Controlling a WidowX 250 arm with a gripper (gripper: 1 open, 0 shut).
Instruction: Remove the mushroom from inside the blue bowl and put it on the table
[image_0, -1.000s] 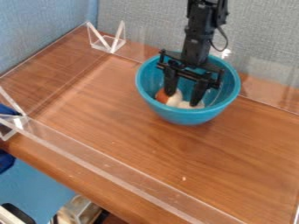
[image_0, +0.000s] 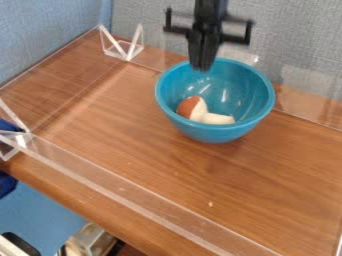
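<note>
The blue bowl (image_0: 170, 101) stands upright on the wooden table, toward the back and right of centre. Inside it, low on the near side, lies the mushroom (image_0: 195, 108), with an orange-brown cap and a pale stem pointing right. Above the bowl's far rim hangs my black gripper (image_0: 202, 68), blurred, its fingertips together and pointing down. Nothing is between them, and a clear gap separates them from the mushroom.
Bare wooden table (image_0: 147, 165) spreads left, front and right of the bowl. Clear low barriers edge the table, with a white bracket (image_0: 122, 44) at the back left. A grey wall (image_0: 301, 45) rises close behind the bowl.
My gripper was down in the bowl with fingers spread around the mushroom; now they are together. As it closed, my gripper missed the mushroom and caught nothing. It has risen out, and the mushroom stays in the bowl, more fully visible.
</note>
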